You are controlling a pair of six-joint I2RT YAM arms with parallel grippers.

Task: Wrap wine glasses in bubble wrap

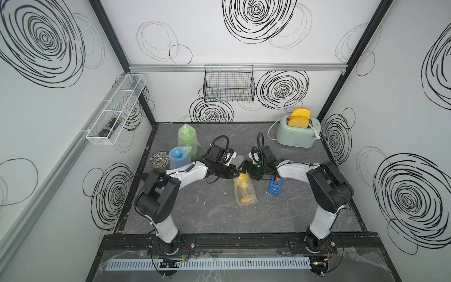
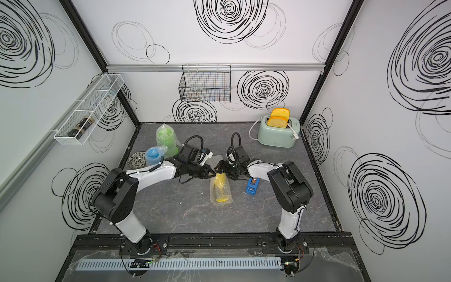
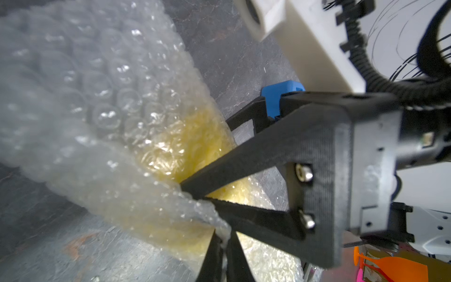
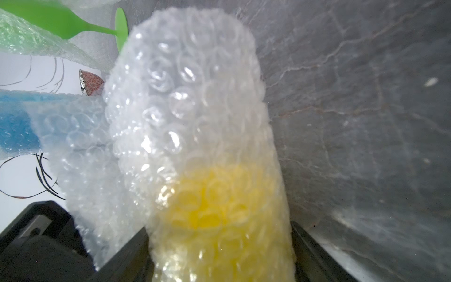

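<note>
A yellow wine glass in bubble wrap [image 1: 244, 190] lies in the middle of the table. My right gripper [image 2: 220, 168] is at its upper part; in the right wrist view the wrapped roll fills the space between its fingers, though contact is unclear. My left gripper [image 1: 235, 171] is just left of it at the same end; in the left wrist view the wrap's edge lies over its fingertips, and their grip cannot be judged. A green glass [image 1: 187, 140] and a blue glass [image 1: 179, 157], both wrapped, are at the back left.
A blue tape dispenser [image 1: 275, 187] lies right of the yellow roll. A mint toaster [image 1: 296, 136] stands at the back right, a patterned round object [image 1: 159, 159] at the left. The front of the table is clear.
</note>
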